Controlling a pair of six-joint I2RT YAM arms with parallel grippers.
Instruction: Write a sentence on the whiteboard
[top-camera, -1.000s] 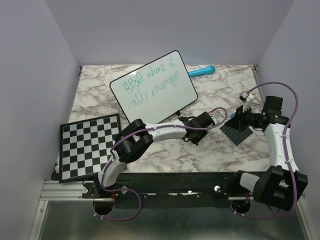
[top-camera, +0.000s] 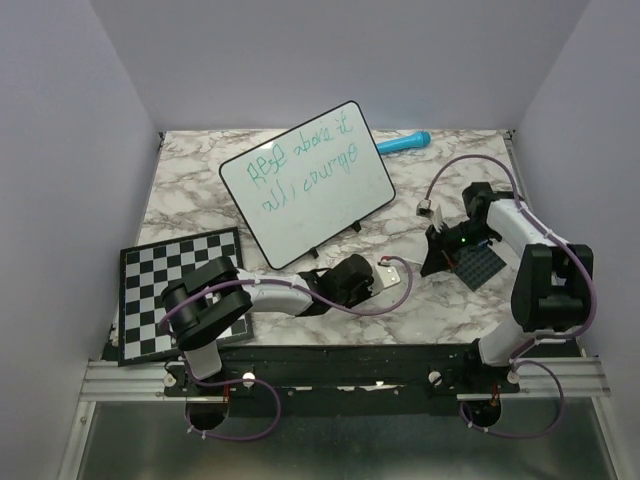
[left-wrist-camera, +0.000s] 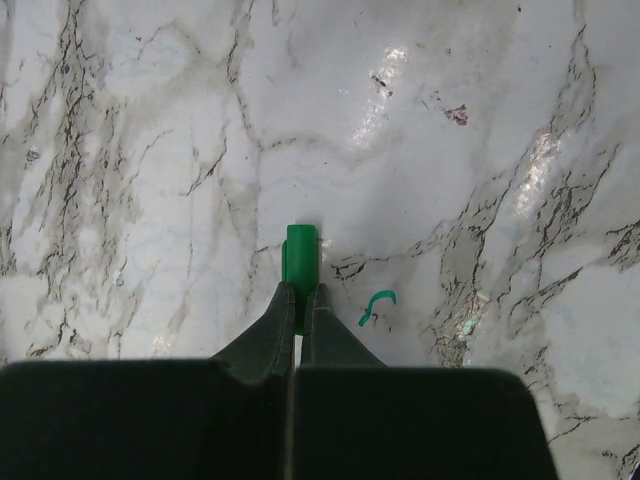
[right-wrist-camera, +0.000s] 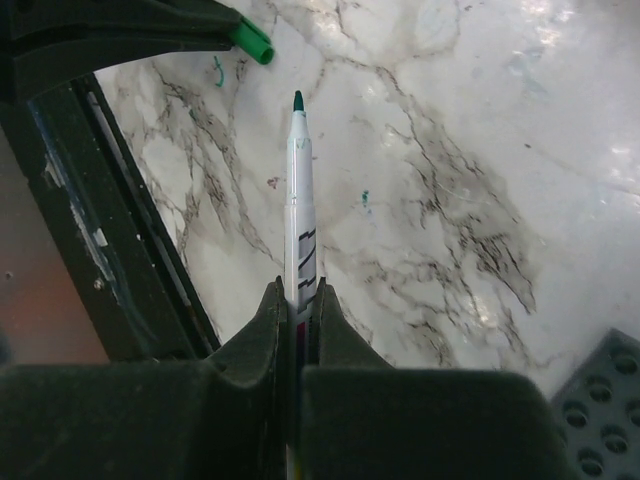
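Observation:
The whiteboard (top-camera: 310, 215) stands tilted on small feet at the back, with two lines of green handwriting that read roughly "Rise above it" and "all, courage". A white marker (right-wrist-camera: 301, 215) with its green tip bare points up out of my right gripper, which is shut on its barrel. Between the fingers of my left gripper, also shut, is the green cap (left-wrist-camera: 303, 250). The cap is apart from the marker, over the table in front of the board, and its open end shows in the right wrist view.
A black-and-white checkered board (top-camera: 180, 290) lies at the left. Behind the whiteboard's right edge is a blue object (top-camera: 405, 142). A dark studded pad (top-camera: 481, 267) lies under the right arm. Small green marks are on the marble table.
Both arms have shifted left and toward the front edge. The right gripper has come off the area above the dark pad, carrying the marker left; the left gripper has drawn back with the cap.

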